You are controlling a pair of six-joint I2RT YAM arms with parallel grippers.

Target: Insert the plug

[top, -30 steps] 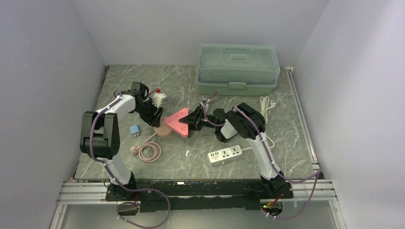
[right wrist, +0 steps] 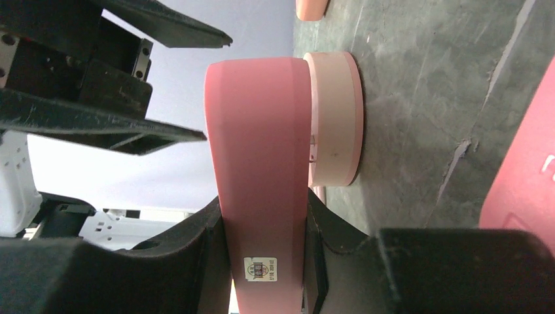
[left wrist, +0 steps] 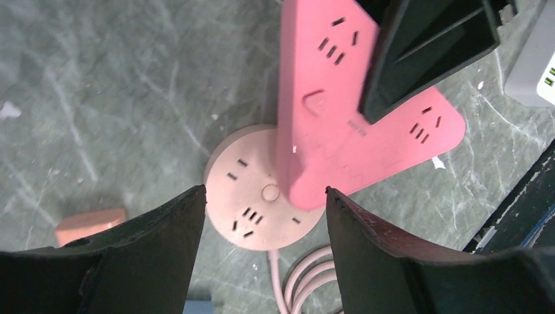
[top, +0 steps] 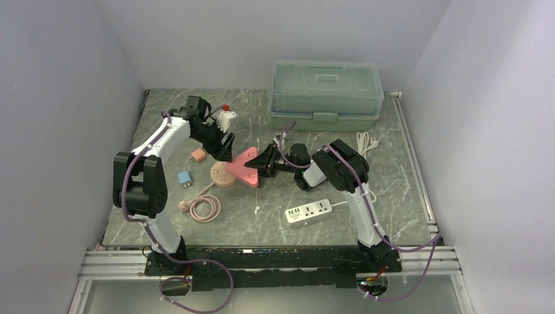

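Note:
A pink triangular power strip [top: 243, 167] with slots is in my right gripper, which is shut on it. One corner of it overlaps the round beige socket [left wrist: 243, 196] in the left wrist view. My left gripper is open above that socket, its fingers [left wrist: 180, 222] well apart with nothing between them. In the right wrist view its two fingertips stand just beyond the pink strip. An orange plug [left wrist: 91, 224] lies on the table left of the socket. Further toward the front is a blue plug [top: 185, 178] with its prongs showing.
The beige coiled cord [top: 205, 208] lies in front of the round socket. A white power strip [top: 308, 212] is at front right. At the back stands a green translucent box [top: 326, 95], with a white cable [top: 364, 142] in front of its right end. Bare table lies front centre.
My left gripper has moved right and slightly toward the back, over the pink strip's left corner. The orange plug now shows in the top view. The right arm and pink strip look nearly still.

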